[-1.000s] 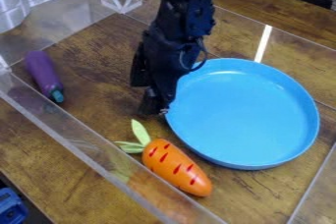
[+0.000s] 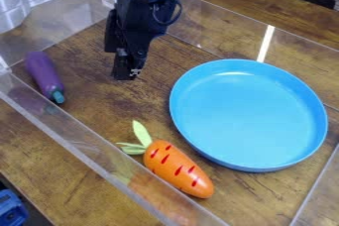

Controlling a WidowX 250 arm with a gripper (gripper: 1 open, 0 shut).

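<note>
The black robot gripper [image 2: 125, 56] hangs over the wooden surface at the upper middle left, between a purple object [image 2: 44, 75] and the blue plate [image 2: 248, 113]. I cannot tell whether its fingers are open or shut. An orange toy carrot [image 2: 176, 169] with a green top lies in front of the plate's left side. The purple object lies at the left, beside the clear wall.
Clear low walls [image 2: 93, 151] border the wooden surface. A small blue object [image 2: 8, 210] sits outside at the lower left corner. Bare wood shows between the purple object and the plate.
The arm and gripper have moved left and up, away from the plate's edge toward the purple object's side. The carrot and purple object have not moved, but the plate has shifted slightly to the right.
</note>
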